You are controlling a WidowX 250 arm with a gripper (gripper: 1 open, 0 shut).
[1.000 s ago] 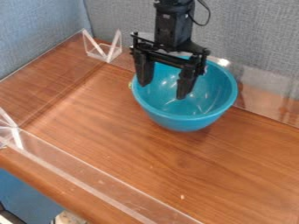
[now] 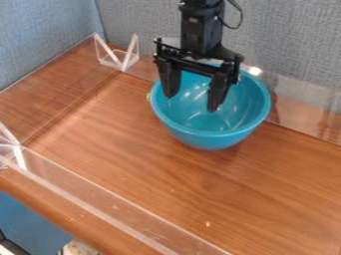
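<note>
A teal plastic bowl (image 2: 210,127) stands on the wooden table at the middle right of the camera view. My black gripper (image 2: 193,86) hangs over the bowl, its two fingers spread wide and pointing down inside the rim, one near the left side and one toward the right. I see nothing held between them.
Clear plastic barriers line the wooden table (image 2: 160,189), with clear plastic brackets (image 2: 118,55) at the back left. Grey padded walls stand behind and to the left. The front and left of the table are clear.
My gripper has moved very slightly to the right over the last second. The bowl looks unmoved.
</note>
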